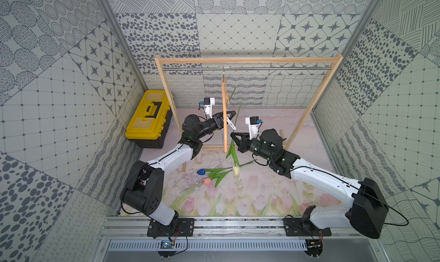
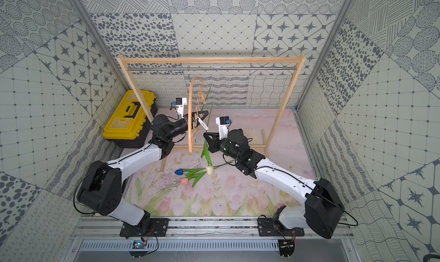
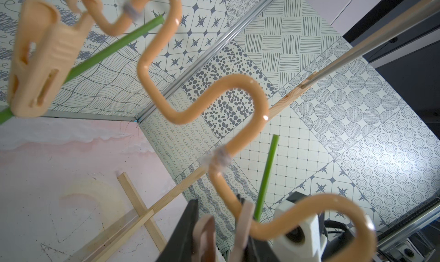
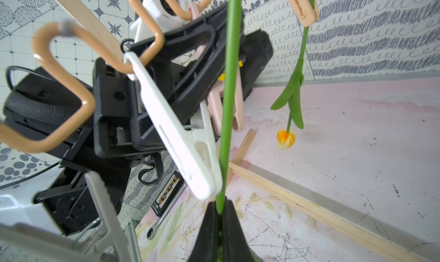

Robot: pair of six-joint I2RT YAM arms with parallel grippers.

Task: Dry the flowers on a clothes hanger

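An orange hanger (image 1: 225,136) with a wavy lower wire (image 3: 238,83) hangs from the metal rail. My left gripper (image 1: 228,118) is at the hanger, shut on a pink clothespin; the hold itself is partly hidden. My right gripper is shut on the green stem (image 4: 232,78) of the white tulip (image 1: 236,170), which hangs bloom down. This stem rises past the clothespin's lower tip in the right wrist view. A beige clothespin (image 4: 302,5) on the hanger bears a yellow tulip (image 4: 285,139), bloom down.
A blue tulip (image 1: 201,172) and a pink tulip (image 1: 206,181) lie on the floral mat. The wooden rack (image 1: 249,60) spans both arms. A yellow-lidded toolbox (image 1: 149,115) stands at the left. Open mat lies at front right.
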